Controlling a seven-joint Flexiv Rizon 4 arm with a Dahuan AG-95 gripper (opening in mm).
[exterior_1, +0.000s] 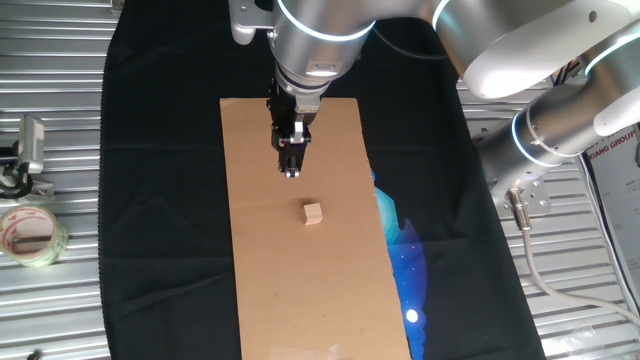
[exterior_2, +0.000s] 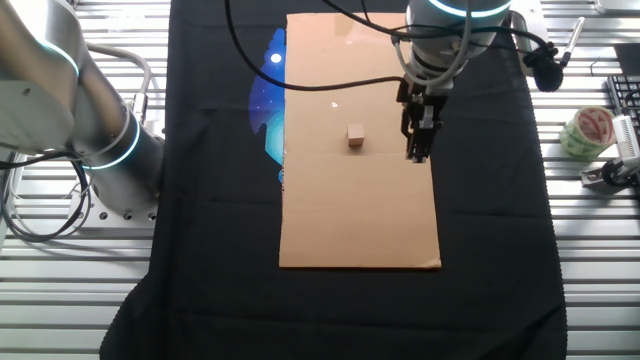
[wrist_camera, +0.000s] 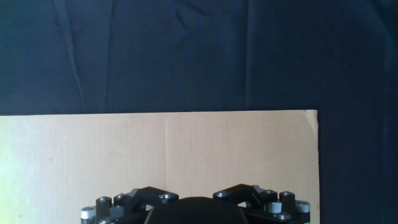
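A small light-brown cube (exterior_1: 313, 214) rests on a flat cardboard sheet (exterior_1: 290, 280). From the opposite side, exterior view 2 shows the same cube (exterior_2: 355, 135) near the middle of the sheet's width. My black gripper (exterior_1: 291, 160) hangs over the cardboard, apart from the cube and nearer the sheet's far end in exterior view 1. In the wrist view its finger linkages spread wide to either side, so it looks open. Their tips show at the lower left and right of that frame, and nothing shows held. The cube is not in the wrist view, only the cardboard (wrist_camera: 186, 149) with one corner.
Black cloth (exterior_1: 165, 230) surrounds the cardboard. A blue patterned piece (exterior_1: 404, 270) sticks out along one long side. On the metal table stand a tape roll (exterior_1: 33, 237) and a small clamp-like device (exterior_1: 30, 145). Cables (exterior_2: 310, 88) hang beside the arm. Most of the cardboard is bare.
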